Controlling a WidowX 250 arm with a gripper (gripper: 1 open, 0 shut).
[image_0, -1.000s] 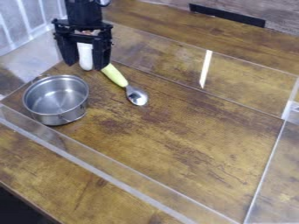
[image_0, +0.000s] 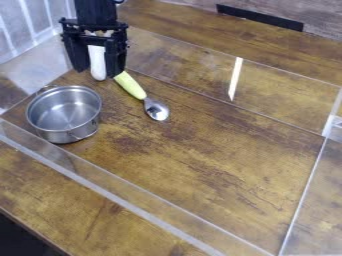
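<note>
My black gripper (image_0: 95, 51) is at the upper left, open, over a white object (image_0: 98, 62) that sits between or just behind its fingers; whether they touch it I cannot tell. A steel bowl (image_0: 64, 114) lies at the left, below the gripper. A spoon with a yellow-green handle (image_0: 130, 85) and a metal head (image_0: 156, 110) lies right of the bowl, near the gripper.
The wooden table (image_0: 234, 160) is bare across its middle and right. Clear strips or panels border it at the front and right. A short white strip (image_0: 235, 78) is at the upper right.
The gripper has shifted very slightly over the last second. The bowl, spoon and white object look unmoved.
</note>
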